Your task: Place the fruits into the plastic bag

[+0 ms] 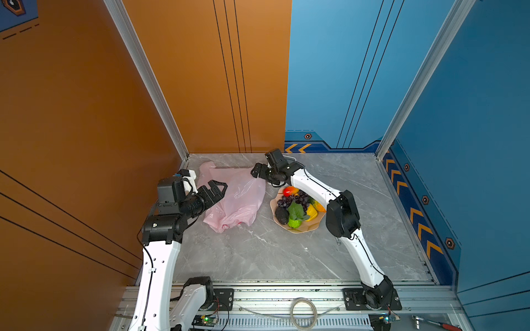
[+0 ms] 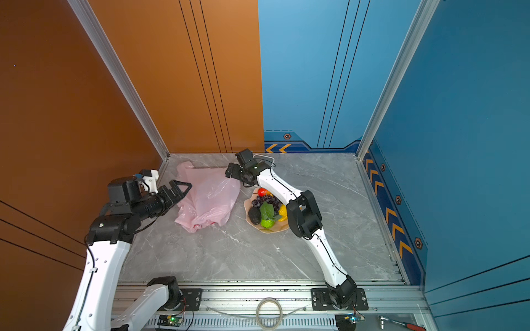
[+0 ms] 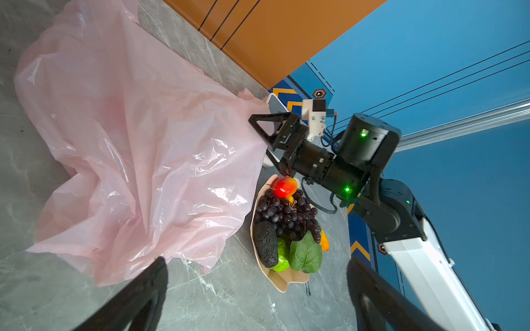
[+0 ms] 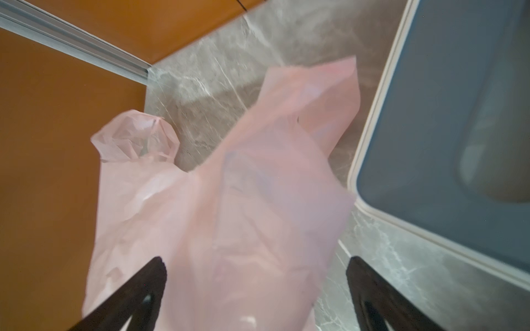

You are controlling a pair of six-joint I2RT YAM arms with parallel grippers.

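Observation:
A pink plastic bag (image 1: 234, 201) lies crumpled on the table's left half. To its right, the fruits (image 1: 298, 207) fill a shallow tan plate (image 3: 280, 285): a red fruit (image 3: 284, 187), dark grapes (image 3: 280, 216), a dark avocado (image 3: 266, 243) and a green one under a leaf, with yellow and orange pieces beside them. My left gripper (image 1: 220, 190) stands open above the bag's left side, empty. Open at the bag's right edge is my right gripper (image 1: 256, 171); in the right wrist view pink film spreads between its blurred fingers, and contact cannot be told.
A grey tray with a pale rim (image 4: 381, 212) stands behind the right gripper. My right forearm (image 1: 317, 184) passes over the plate's far right edge. The front and right of the table are mostly free.

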